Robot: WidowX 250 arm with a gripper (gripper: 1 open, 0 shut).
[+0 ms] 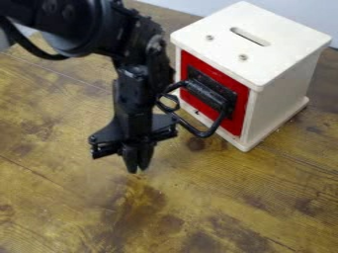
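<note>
My black gripper [137,158] hangs low over the wooden floor, just left of a white box [278,79] with a red front panel [230,127]. Its fingertips point down with no object visible between them; how far apart they are is hard to tell. A black handle-like part on the panel [211,91] faces toward the gripper, with black cabling near it.
The wooden surface [79,198] is clear to the left and in front. A pale wall or edge [172,6] runs along the back behind the box.
</note>
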